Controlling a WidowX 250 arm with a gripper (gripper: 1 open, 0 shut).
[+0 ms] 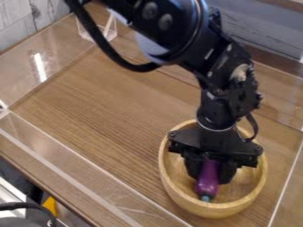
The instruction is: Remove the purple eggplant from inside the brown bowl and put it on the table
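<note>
The purple eggplant (207, 183) lies inside the brown bowl (176, 194), its green tip toward the bowl's near rim. My black gripper (210, 170) reaches down into the bowl from above and is shut on the eggplant. The gripper's body hides the eggplant's far part, and the fingertips are dark and hard to make out one by one. The bowl stands on the wooden table at the lower right of the camera view.
Bare wooden table (89, 111) stretches to the left of the bowl. A clear-walled side (35, 62) bounds it at the far left, and a ledge runs along the front left. Black cables (24, 208) lie at the lower left corner.
</note>
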